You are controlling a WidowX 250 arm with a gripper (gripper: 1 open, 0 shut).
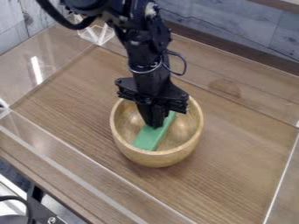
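Observation:
A beige round bowl (128, 149) sits on the wooden table with a green block (151, 137) lying inside it. My black gripper (156, 109) hangs over the bowl's back part, its lower end near the upper end of the green block. Whether its fingers are open or shut, or touch the block, I cannot tell.
The wooden tabletop (233, 175) is clear to the right and left of the bowl. A panelled edge runs along the back right, and cables lie off the table at the lower left.

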